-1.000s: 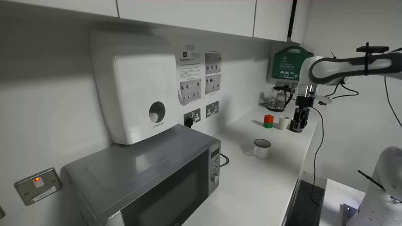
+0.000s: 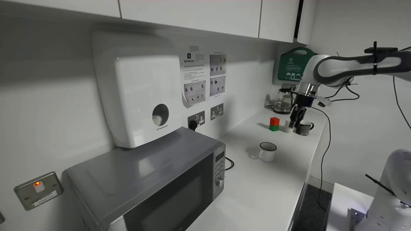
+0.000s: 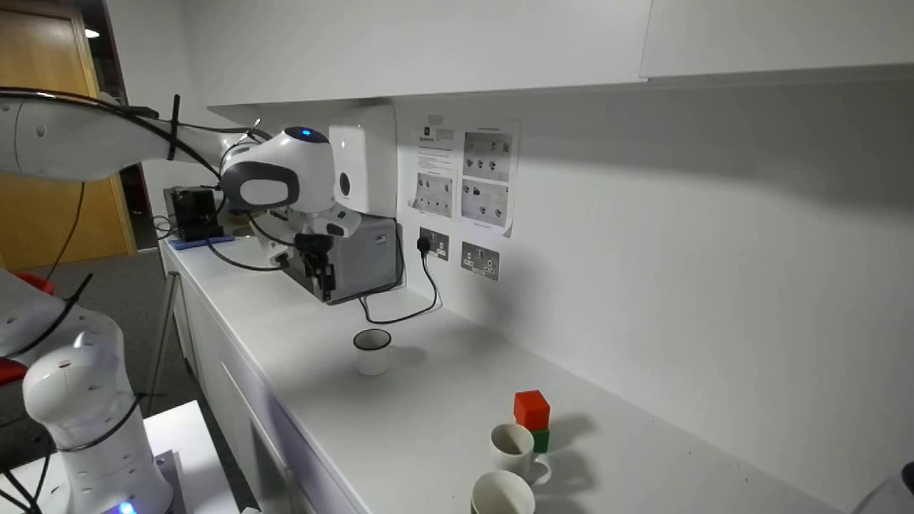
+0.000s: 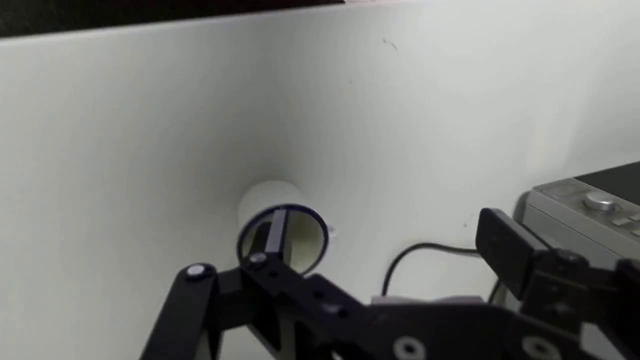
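My gripper (image 2: 293, 122) hangs in the air above the counter, tilted, its fingers apart and empty. A white mug with a dark rim (image 2: 267, 154) stands upright on the counter, apart from the gripper. From the other side, the gripper (image 3: 322, 287) appears higher than this rimmed mug (image 3: 373, 355). In the wrist view one finger (image 4: 277, 231) crosses in front of the rimmed mug (image 4: 270, 195), covering part of its opening; the other finger (image 4: 504, 252) is well to the right. A red block (image 3: 531, 410) rests on a green block (image 3: 540, 440).
Beside the blocks stand a pale mug (image 3: 511, 445) and another mug (image 3: 502, 495), dark outside in exterior view 1. The microwave (image 2: 154, 169), its cable (image 3: 403, 320) and a glass coffee pot (image 2: 283, 102) also occupy the counter. Bare counter surrounds the rimmed mug.
In exterior view 1 the gripper has swung left and tilted. It now overlaps the pale mug there, and more of the dark mug shows. Mugs and blocks have stayed put.
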